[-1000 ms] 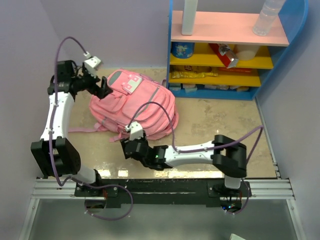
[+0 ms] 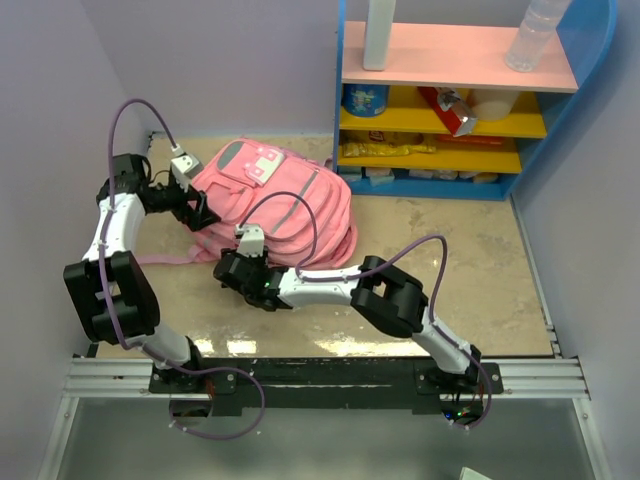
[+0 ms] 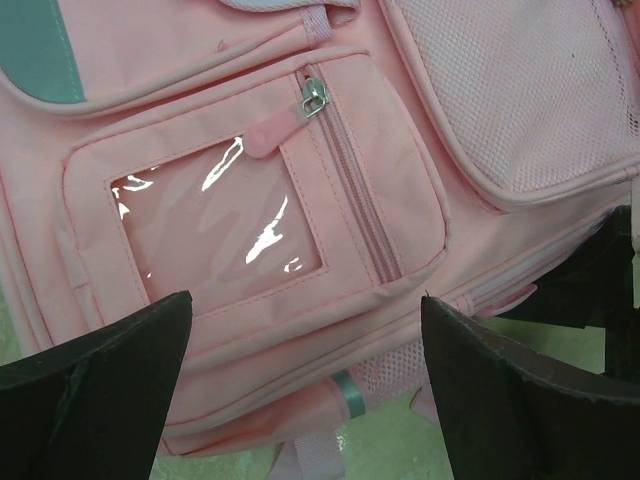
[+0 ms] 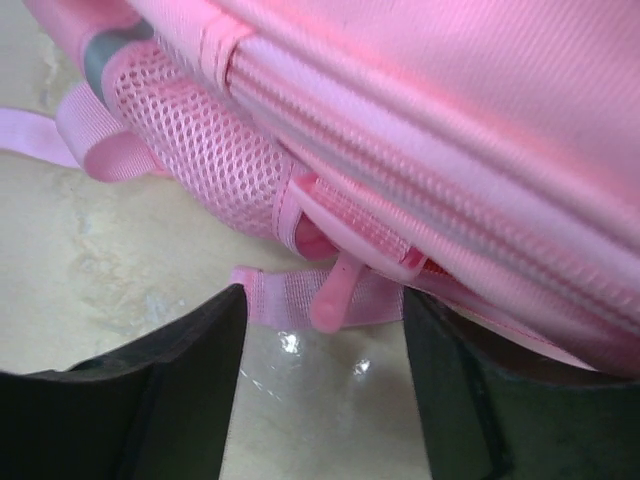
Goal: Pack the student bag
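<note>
A pink backpack (image 2: 290, 210) lies on the table, its front panel facing up. In the left wrist view, its small pocket with a clear window (image 3: 215, 225) and a vertical zipper (image 3: 350, 185) fills the middle. Above that pocket my left gripper stands open, with nothing between its fingers. My right gripper is at the bag's near lower edge, fingers part open. Between and just beyond them hangs a pink zipper pull (image 4: 335, 297), in front of a pink strap (image 4: 285, 295). No grip on either shows.
The blue shelf unit (image 2: 337, 110) at the back right holds a clear bottle (image 2: 537, 35), a blue container (image 2: 365, 98), a red packet (image 2: 450, 110) and yellow packets (image 2: 385, 148). Bare table (image 2: 450, 250) lies right of the bag.
My right gripper has moved left along the bag's near edge, its forearm swinging left too. The left gripper has shifted slightly and come lower towards the bag's left side.
</note>
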